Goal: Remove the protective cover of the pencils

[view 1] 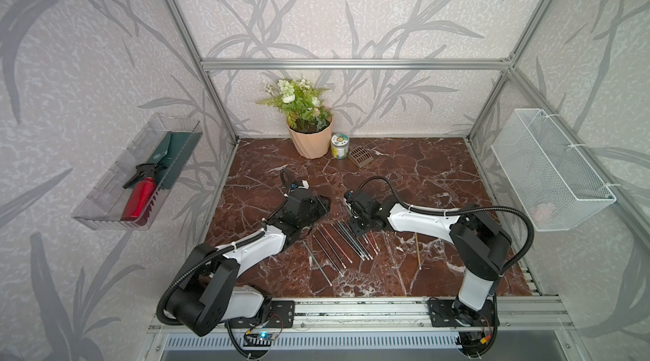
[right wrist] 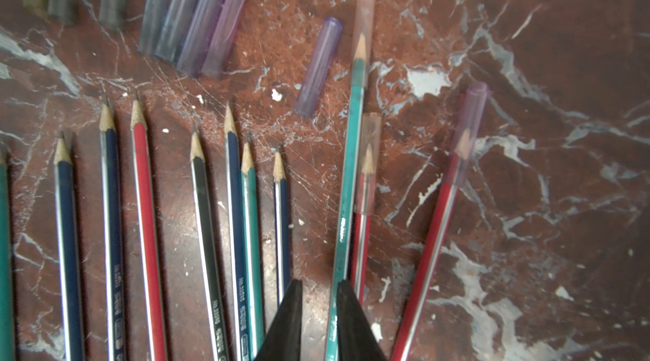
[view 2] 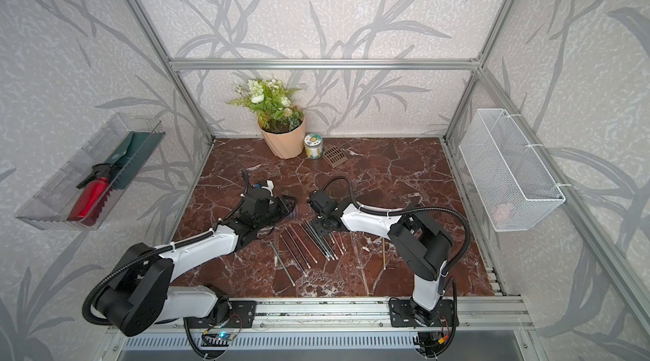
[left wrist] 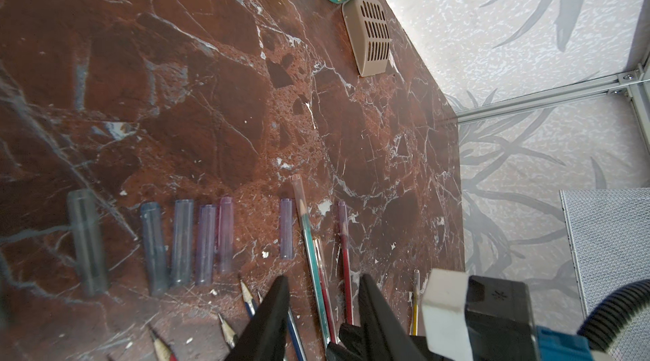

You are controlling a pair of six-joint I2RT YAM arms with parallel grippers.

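Pencils lie in a row on the marble table. Several have bare tips, like one red pencil [right wrist: 145, 205]; their loose clear caps, like the purple cap [right wrist: 318, 66], lie beyond them. A teal pencil [right wrist: 348, 164], a short red pencil [right wrist: 363, 242] and a longer red pencil [right wrist: 431, 249] still wear caps. My right gripper hangs open above the pencils, low beside the teal pencil's barrel; whether it touches is unclear. My left gripper is open at the row's left, facing the pencils, with the right gripper partly behind it in the left wrist view.
A flowerpot [view 1: 310, 141], a tin [view 1: 340, 147] and a slotted block [view 1: 361, 156] stand at the back. A red tool sits in the left wall basket [view 1: 101, 218]; a mesh basket [view 1: 568, 185] hangs right. The back-right table is fairly clear.
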